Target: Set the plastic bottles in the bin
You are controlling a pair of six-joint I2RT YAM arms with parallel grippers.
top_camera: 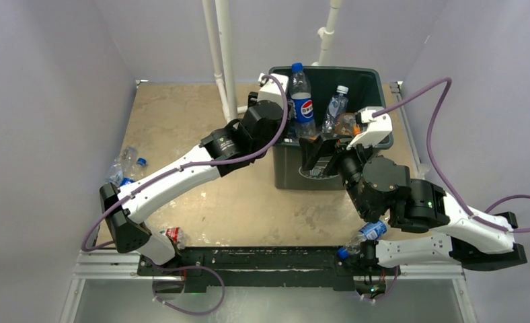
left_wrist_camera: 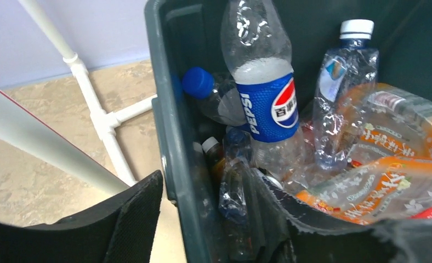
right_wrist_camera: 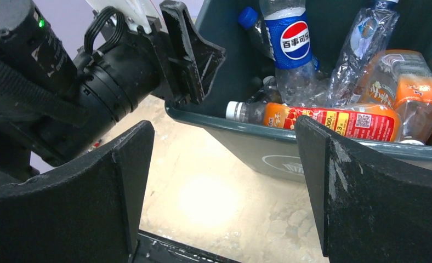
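Observation:
A dark green bin [top_camera: 303,168] holds several bottles, among them a tall Pepsi bottle [left_wrist_camera: 268,104], a clear crumpled bottle [left_wrist_camera: 340,93] and orange-label bottles [right_wrist_camera: 334,121]. My left gripper is over the bin's near left edge, its fingertips either side of the rim, part open; whether anything is between them is unclear. My right gripper is open in front of the bin's near wall, nothing between its fingers. Loose bottles lie at the table's left [top_camera: 124,168], a red-label bottle [top_camera: 175,235] at front left and a blue-label bottle [top_camera: 371,230] at front right.
White pipes [top_camera: 223,60] stand at the back, left of the bin. Grey walls enclose the table [top_camera: 202,208] on both sides. The table's middle left is clear; both arms crowd the bin.

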